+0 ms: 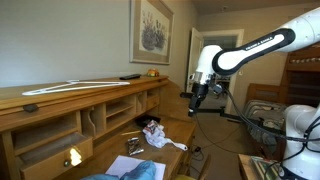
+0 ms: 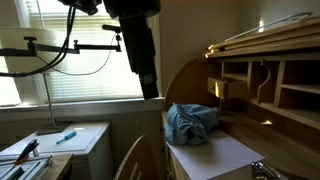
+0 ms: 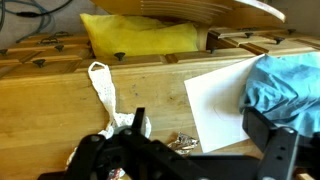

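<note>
My gripper is open above the desk, its dark fingers (image 3: 262,130) apart and nothing held between them. In exterior view 1 the gripper (image 1: 195,104) hangs in the air above the desk's far end. A blue cloth (image 3: 285,85) lies crumpled over a white sheet of paper (image 3: 212,108) on the wooden desktop. Left of the paper in the wrist view is a white cloth (image 3: 104,88) with a long strap-like part; my gripper hides some of it. Small shiny packets (image 3: 183,143) lie between the cloth and the paper.
A wooden hutch (image 1: 60,122) with cubbyholes and small drawers runs along the desk's back. White hangers (image 1: 70,87) and a dark object (image 1: 130,77) rest on its top. Something yellow (image 3: 140,38) shows past the desk's edge. Bare desktop (image 3: 50,115) lies at the wrist view's left.
</note>
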